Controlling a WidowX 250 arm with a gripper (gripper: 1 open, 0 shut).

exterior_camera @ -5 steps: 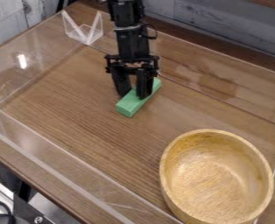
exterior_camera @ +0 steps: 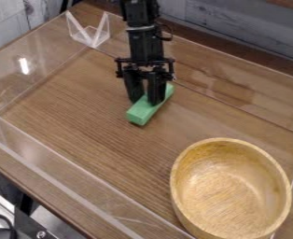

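Observation:
My black gripper (exterior_camera: 146,91) is at the upper middle of the camera view, low over a green object (exterior_camera: 148,110) lying on the wooden table (exterior_camera: 87,149). The gripper's fingers come down onto the green object's upper part, which they partly hide. It looks shut on that object.
A large tan bowl (exterior_camera: 230,191) fills the lower right. A clear plastic piece lies at the upper left. The left and middle of the table are clear. Dark cables show at the lower left corner, past the table's edge.

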